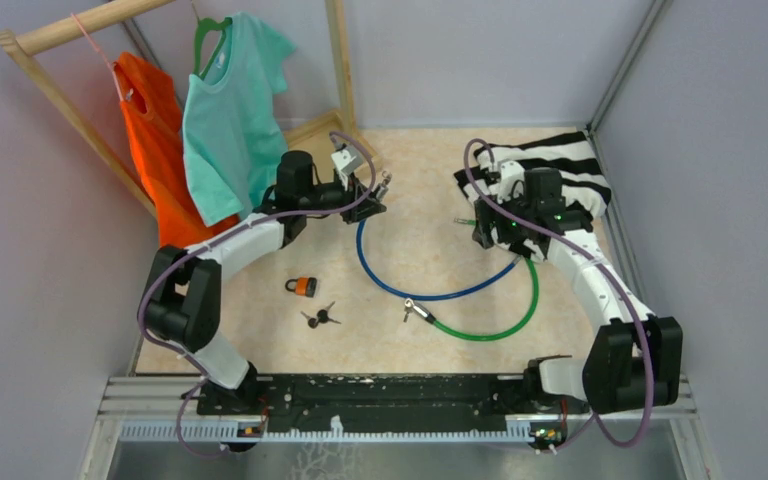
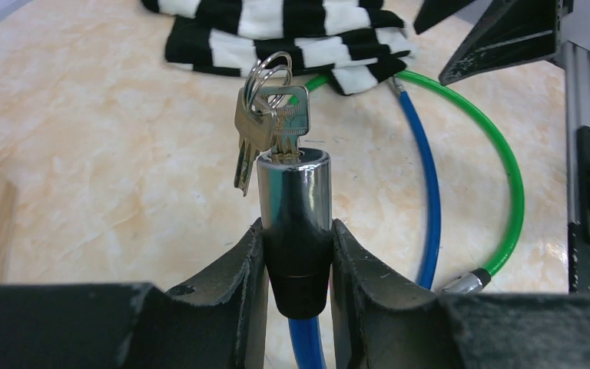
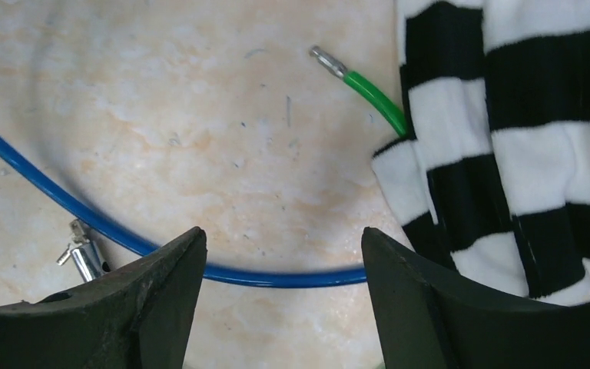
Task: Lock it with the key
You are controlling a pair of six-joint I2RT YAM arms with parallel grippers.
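My left gripper is shut on the chrome-and-black lock head of the blue cable, holding it upright. Keys on a ring stand out of its top. My right gripper hangs open with nothing between its fingers, over the blue cable near the striped cloth; in the top view it is at the right, apart from the left one. The blue cable's other end lies on the table at the right, by the cloth.
A green cable with a lock and keys lies at the front. An orange padlock and loose keys lie at front left. Striped cloth is at back right; shirts hang at the left.
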